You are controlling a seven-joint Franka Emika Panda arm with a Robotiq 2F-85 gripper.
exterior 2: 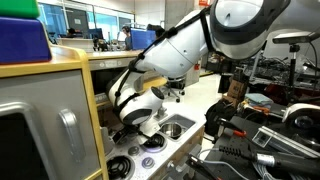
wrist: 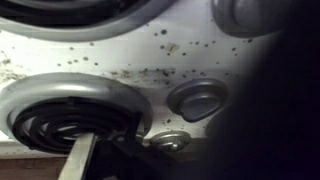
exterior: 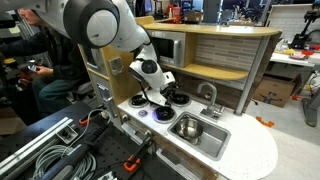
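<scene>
My gripper [exterior: 158,100] hangs low over the stove top [exterior: 135,108], among its black coil burners. In the wrist view a pale finger [wrist: 78,158] reaches over one coil burner [wrist: 50,120], with a dark part beside it; the gripper appears open, and nothing shows between its fingers. Two round grey knobs [wrist: 197,99] are to the right of that burner, and part of a third shows at the top right. The gripper's dark body hides the right side of this view. Whether a fingertip touches the stove cannot be told.
A steel sink [exterior: 188,128] holding a metal bowl lies right of the stove, with a faucet [exterior: 211,98] behind it. The wooden shelf [exterior: 215,70] and microwave [exterior: 168,46] stand close behind the arm. White counter [exterior: 248,150] is clear at the right.
</scene>
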